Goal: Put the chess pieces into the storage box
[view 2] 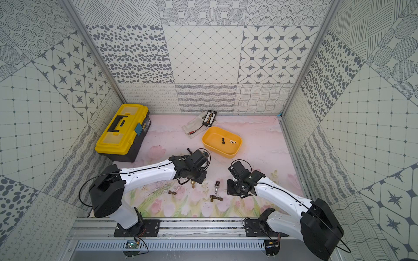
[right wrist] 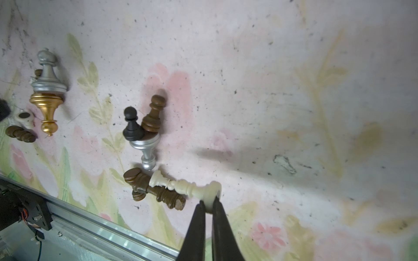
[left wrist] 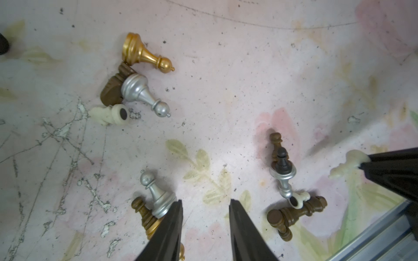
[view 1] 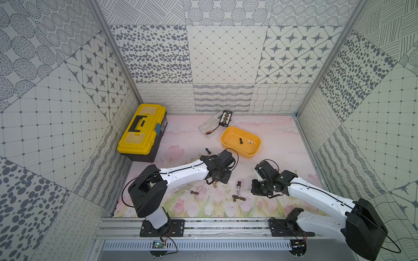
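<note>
My right gripper is shut on a white chess piece [right wrist: 189,188], raised above brown pieces [right wrist: 167,195], near a silver pawn [right wrist: 148,154] and black pawn [right wrist: 132,130]. My left gripper is open with nothing between its fingers, above more scattered pieces, including a gold pawn [left wrist: 143,54], silver pawns [left wrist: 159,195] and a white piece [left wrist: 104,114]. The orange storage box [view 1: 239,150] at the back holds black and white pieces [view 1: 250,141].
A yellow toolbox [view 1: 137,134] stands at the back left. A clear bag [view 1: 206,126] and a rectangular case [view 1: 225,118] lie behind the orange box. The table [view 1: 283,134] is clear at back right. Metal rails border the front edge.
</note>
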